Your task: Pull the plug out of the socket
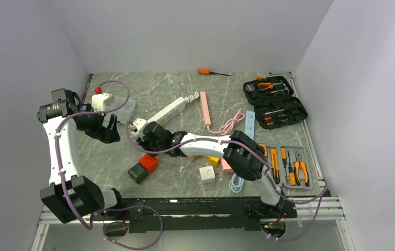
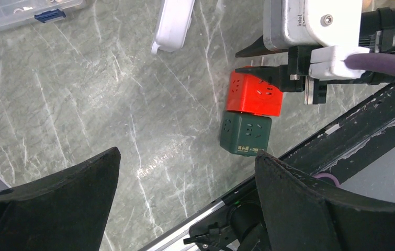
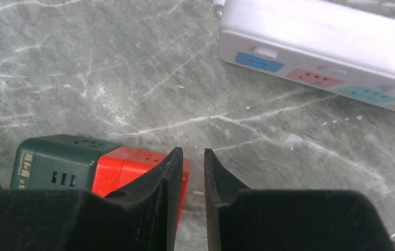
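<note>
A red block (image 2: 255, 95) lies against a dark green slotted block (image 2: 245, 134) near the table's front edge, the two end to end. From the red block's far end, two thin metal pins (image 2: 262, 61) stick out. My right gripper is at that end, its fingers close together with a narrow gap. Through the gap the tabletop and pins show; contact with them is not clear. In the right wrist view, one finger (image 3: 173, 175) covers part of the red block (image 3: 127, 164). To the left, my left gripper is open and empty above bare table.
Behind my right gripper lies a long white power strip (image 1: 168, 112). A clear parts box (image 2: 22, 15) sits at the back left. White (image 1: 207, 174) and yellow (image 1: 213, 161) blocks lie by the right arm. Tool cases (image 1: 274, 102) fill the right side. Left-centre table is clear.
</note>
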